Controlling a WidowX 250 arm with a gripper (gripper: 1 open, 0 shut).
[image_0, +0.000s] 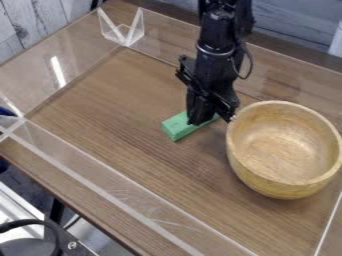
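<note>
A green block (179, 125) lies flat on the wooden table, just left of a large tan bowl (281, 147). The black gripper (203, 109) is over the block's right end, close to the bowl's left rim, and hides part of the block. Its fingertips are dark and small in view; nothing shows held between them, and I cannot tell their spread.
The table (94, 100) has free room left of and in front of the block. Clear plastic barriers run along the left edge, and a small white wire-like frame (122, 36) stands at the back left. Black cables lie off the lower left corner.
</note>
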